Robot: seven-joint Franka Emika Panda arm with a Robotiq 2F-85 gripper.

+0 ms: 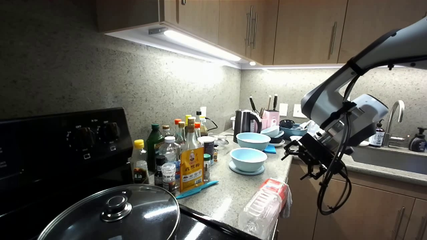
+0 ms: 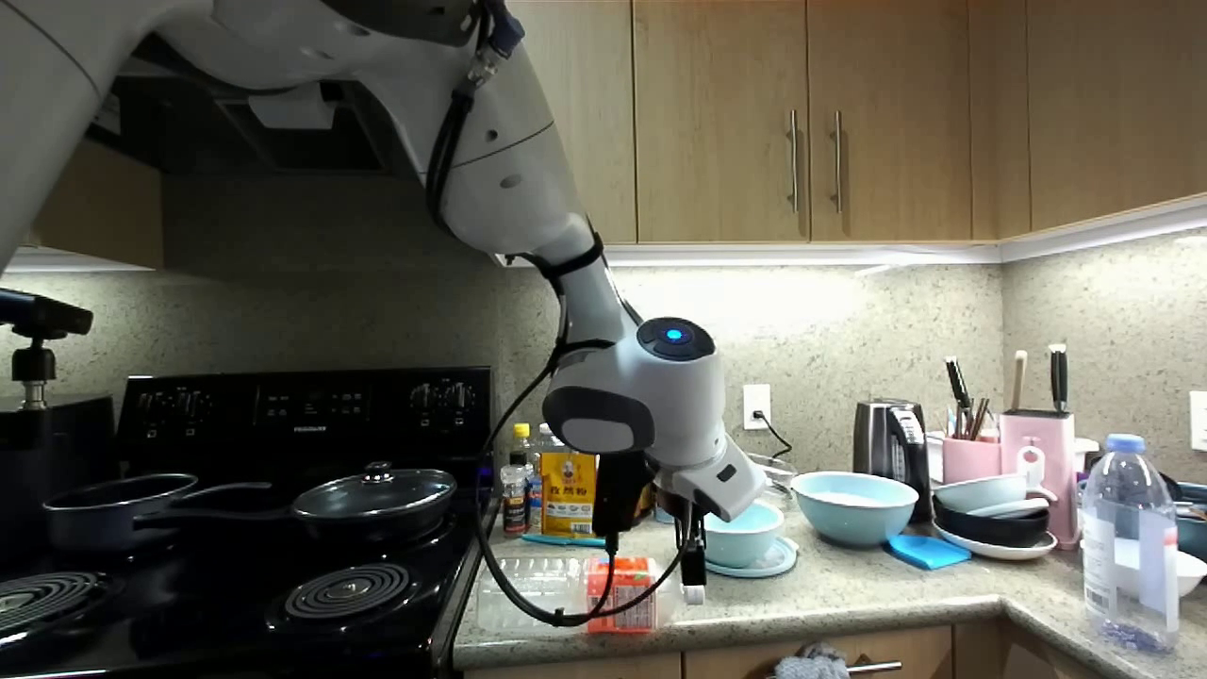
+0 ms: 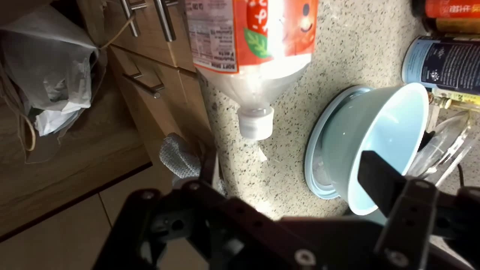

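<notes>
My gripper stands open, nothing between its fingers, off the counter's front edge in exterior view 1. In the wrist view its two fingers are wide apart near the bottom. A clear plastic bottle with a red-orange label lies on its side on the counter, its white cap towards the gripper but apart from it. The light blue bowl rests on a light blue plate at the counter's middle. A larger light blue bowl stands farther along.
Sauce bottles and a yellow packet crowd the wall side, a blue knife before them. A lidded pan sits on the stove. An upright water bottle stands at the right. A grey cloth hangs on a drawer handle.
</notes>
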